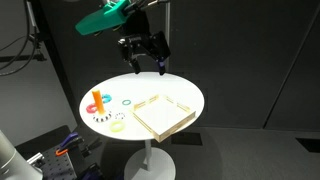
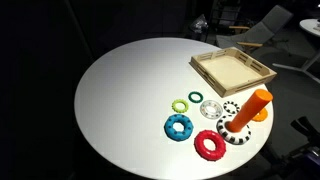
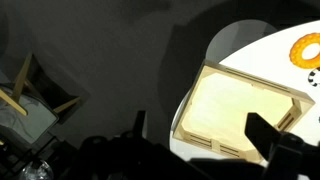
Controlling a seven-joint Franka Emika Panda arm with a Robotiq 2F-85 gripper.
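My gripper (image 1: 148, 71) hangs high above the round white table, its fingers spread with nothing between them. In the wrist view the two dark fingers (image 3: 262, 132) stand wide apart at the lower edge, over the tray's side of the table. An orange post (image 2: 250, 108) stands on a black-and-white base (image 2: 232, 133). Around it lie a red ring (image 2: 210, 146), a blue ring (image 2: 179, 126), a yellow-green ring (image 2: 180, 105), a dark green ring (image 2: 196, 97), a clear ring (image 2: 211, 109) and a small black-and-white ring (image 2: 231, 108). An orange ring (image 3: 305, 50) also shows.
A shallow, empty-looking wooden tray (image 2: 233, 87) sits near the table's edge, apart from the rings. Much of the white tabletop (image 2: 130, 85) is bare. Off the table, a chair (image 3: 25, 105) stands on the dark floor.
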